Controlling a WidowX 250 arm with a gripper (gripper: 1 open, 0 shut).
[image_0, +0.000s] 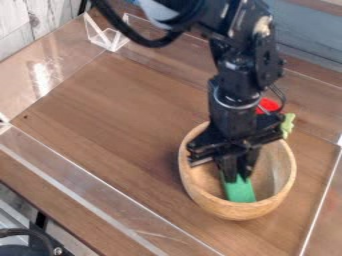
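A light wooden bowl (269, 201) sits at the right of the table, with a green elongated object (241, 189) lying inside it. My gripper (238, 166) reaches down into the bowl, its fingertips at the upper end of the green object. My gripper looks closed, and whether anything is between the fingers is hidden by the gripper body and blur.
A red object (269, 105) and a light green item (287, 125) lie behind the bowl, partly hidden by the arm. A white wire-like holder (107, 32) stands at the back left. The left and middle of the wooden table (107, 120) are clear.
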